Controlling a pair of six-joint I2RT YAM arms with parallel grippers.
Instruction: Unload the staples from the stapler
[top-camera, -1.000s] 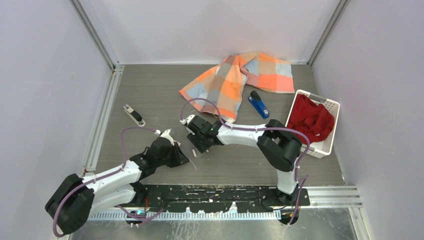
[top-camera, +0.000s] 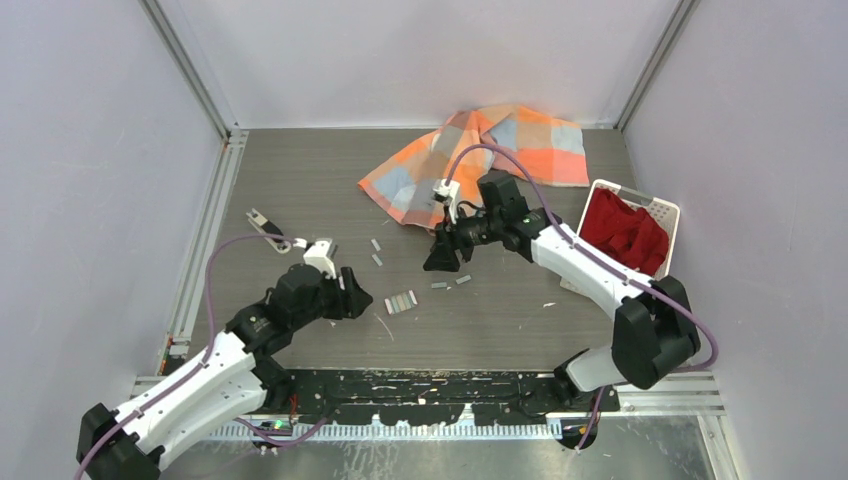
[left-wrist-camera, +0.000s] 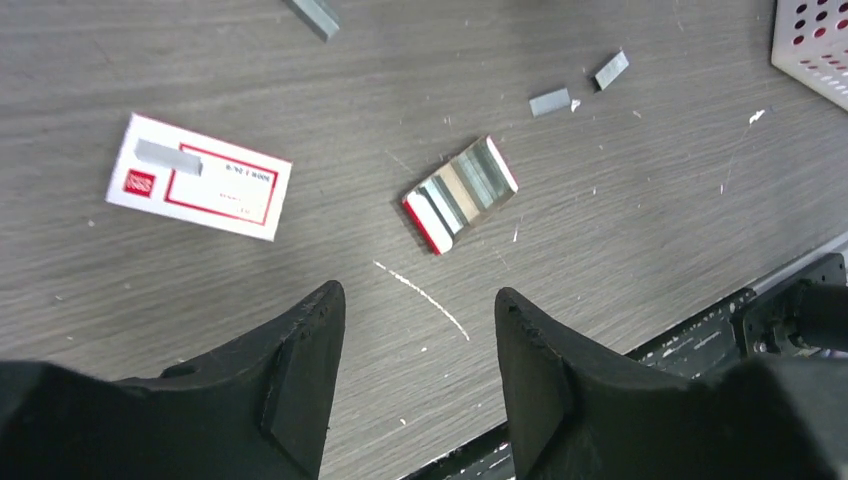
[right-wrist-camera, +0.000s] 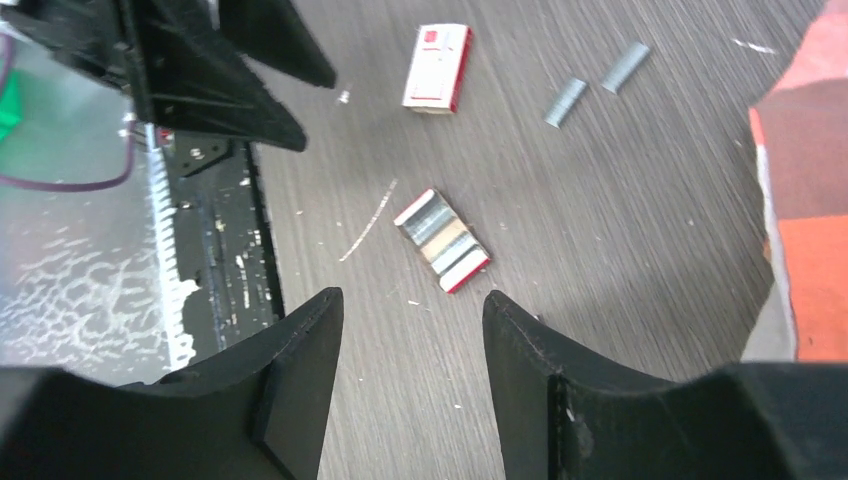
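A striped staple box (top-camera: 401, 301) lies mid-table, also seen in the left wrist view (left-wrist-camera: 459, 194) and right wrist view (right-wrist-camera: 442, 240). Small grey staple strips (left-wrist-camera: 549, 101) lie around it. A red-and-white box (left-wrist-camera: 200, 190) with a grey strip on it sits to its left. A cream-and-black stapler (top-camera: 268, 233) lies at the left of the table. My left gripper (top-camera: 355, 298) is open and empty above the table, left of the striped box. My right gripper (top-camera: 440, 256) is open and empty, higher up near the cloth. The blue stapler is hidden in the top view.
An orange checked cloth (top-camera: 425, 175) lies at the back. A white basket (top-camera: 666, 215) holding red cloth stands at the right. The front middle of the table has free room.
My right gripper has moved up and right, uncovering the striped box and strips; its arm now covers the blue stapler. My left gripper has shifted slightly up.
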